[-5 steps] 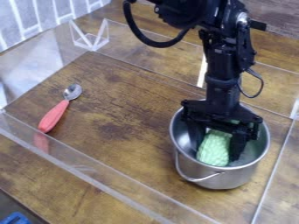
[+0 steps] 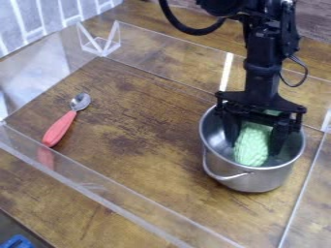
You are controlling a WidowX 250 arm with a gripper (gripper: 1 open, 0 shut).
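Note:
My gripper is lowered over a silver metal pot on the right of the camera view, its black fingers reaching inside the pot on either side of a pale green object. The fingers stand apart; whether they touch the green object is hard to tell. The green object lies inside the pot, its top partly hidden by the gripper.
A spoon with a pink handle lies on the wooden table at the left. Clear plastic walls edge the work area. The middle of the table is clear. A small blue item is at the bottom left corner.
The gripper has risen slightly within the pot since about a second ago. The pot and green object have shifted a little, and the spoon has stayed put.

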